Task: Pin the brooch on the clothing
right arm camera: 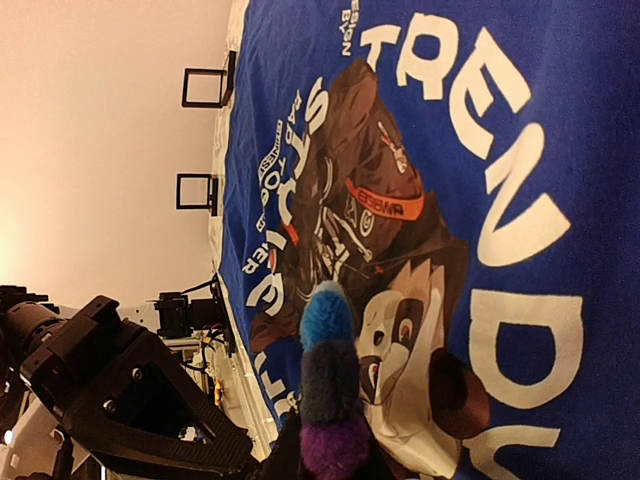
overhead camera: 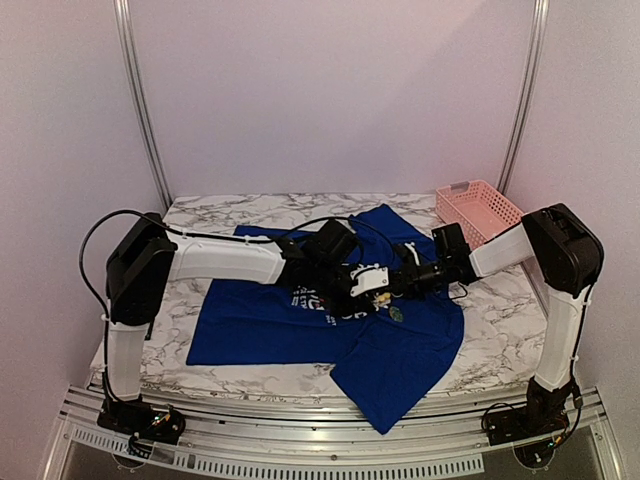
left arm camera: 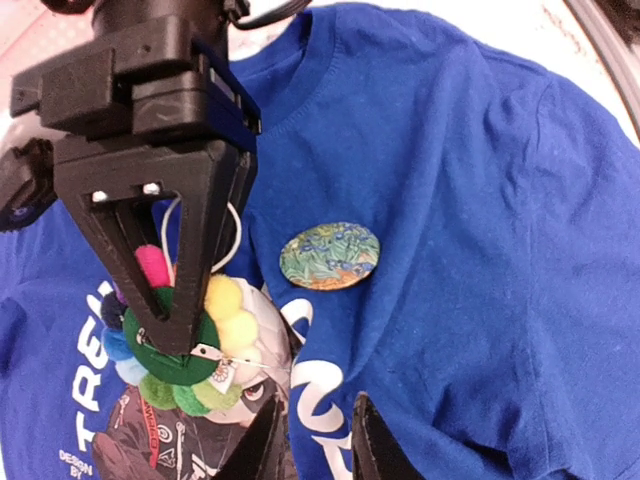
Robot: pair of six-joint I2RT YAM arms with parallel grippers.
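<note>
A blue T-shirt (overhead camera: 260,330) with a white and brown print lies spread on the marble table. My right gripper is shut on a multicoloured pom-pom brooch (left arm camera: 230,320), holding it over the print with its pin visible in the left wrist view; in the right wrist view only blue, grey and purple pom-poms (right arm camera: 330,370) show. My left gripper hangs just beside the brooch, fingers parted with nothing visible between them. An oval floral patch (left arm camera: 330,255) lies on the shirt beside the brooch.
A pink basket (overhead camera: 478,210) stands at the back right. Bare marble table (overhead camera: 500,340) shows around the shirt. Both arms reach in close together over the middle of the shirt.
</note>
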